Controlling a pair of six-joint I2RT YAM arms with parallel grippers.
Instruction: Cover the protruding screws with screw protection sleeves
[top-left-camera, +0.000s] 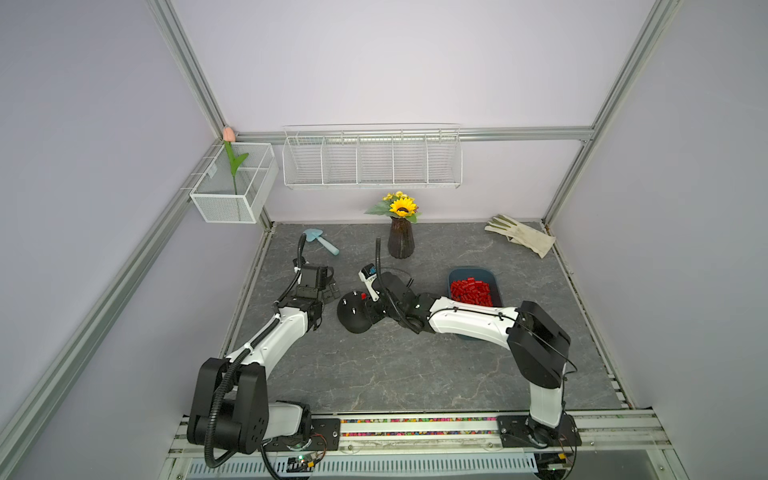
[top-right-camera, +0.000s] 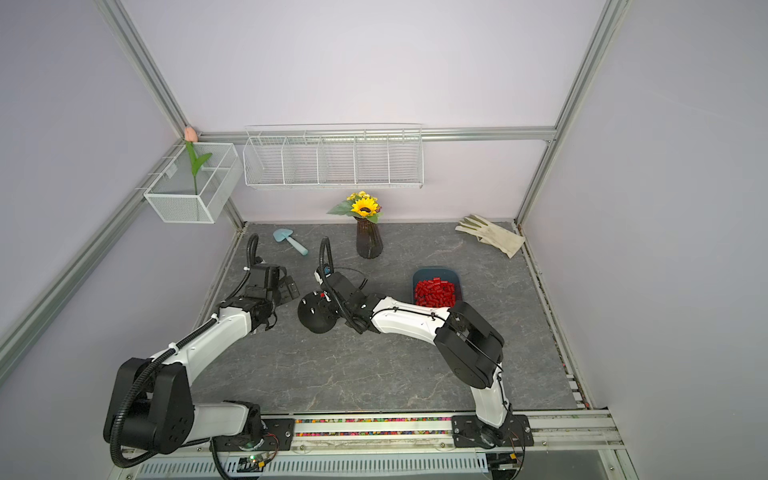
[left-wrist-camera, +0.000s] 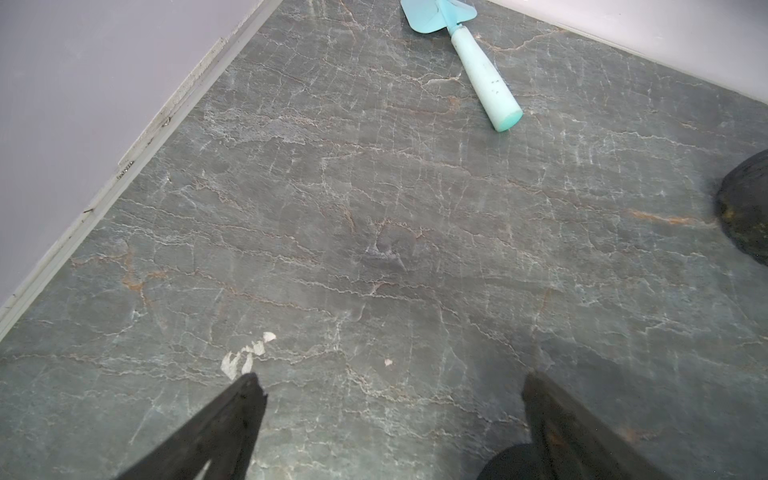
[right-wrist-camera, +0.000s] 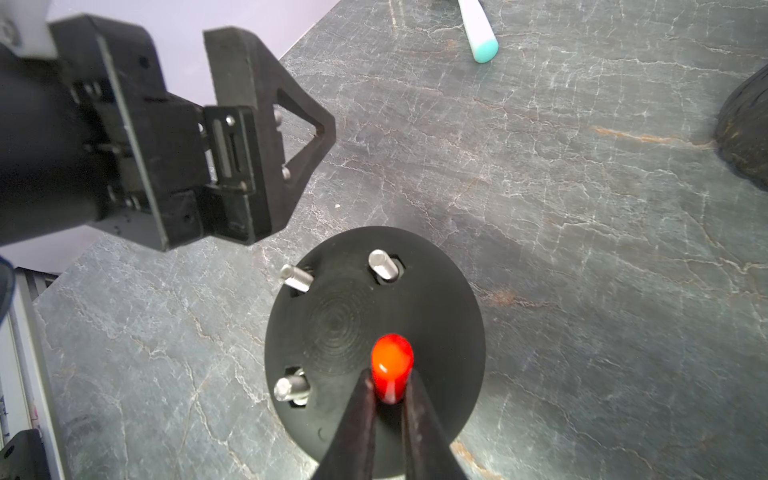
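Note:
A round black base stands on the table, with bare metal screws at its upper right, upper left and lower left in the right wrist view. My right gripper is shut on a red sleeve over the base's remaining side. Whether a screw is inside that sleeve is hidden. My left gripper is open and empty, off to the left of the base. More red sleeves fill a dark blue bin at the right.
A light blue trowel lies behind the left gripper. The dark vase with a sunflower stands at the back, and a glove lies back right. The front middle of the table is clear.

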